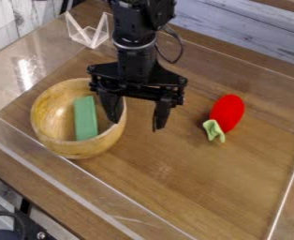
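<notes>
My black gripper (135, 111) is low over the wooden table in the middle of the view, open, with one finger at the right side of a round tan bowl and the other further right. A green block (84, 119) lies in the bowl (75, 141). To the right, a red oval object (226, 112) rests on the table beside a small pale green item (213, 131).
The table (199, 187) is clear across the front right. A clear plastic object (90, 28) stands at the back left, partly behind the arm. Table edges show at left and right.
</notes>
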